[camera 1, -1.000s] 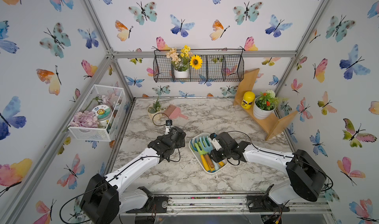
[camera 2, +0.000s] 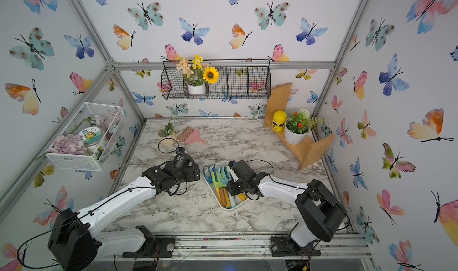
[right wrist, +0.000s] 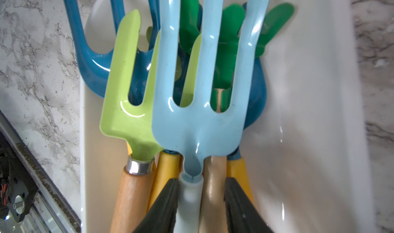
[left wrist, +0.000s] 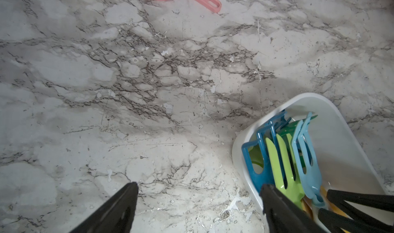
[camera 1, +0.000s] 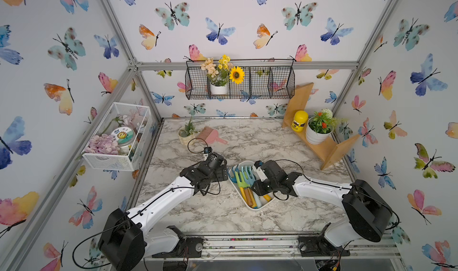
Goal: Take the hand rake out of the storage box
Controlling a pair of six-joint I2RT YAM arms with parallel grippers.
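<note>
The white storage box [left wrist: 355,146] holds garden tools: a light blue hand rake [right wrist: 197,130] on top, a green fork [right wrist: 117,114], dark blue tools [right wrist: 92,66] and wooden and yellow handles. My right gripper reaches into the box, shut on the pale handle of the light blue rake, as far as the blurred fingertips show. My left gripper stands open just left of the box in the top views, with nothing between its fingers.
A pink dustpan [camera 1: 217,139] and a small plant [camera 1: 187,135] sit at the back left. A wooden shelf [camera 1: 329,158] with a yellow canister and potted flowers stands at the back right. The table behind the box is clear.
My left gripper has moved slightly right toward the box. The handles in the box have shifted a little; the right arm has moved only slightly.
</note>
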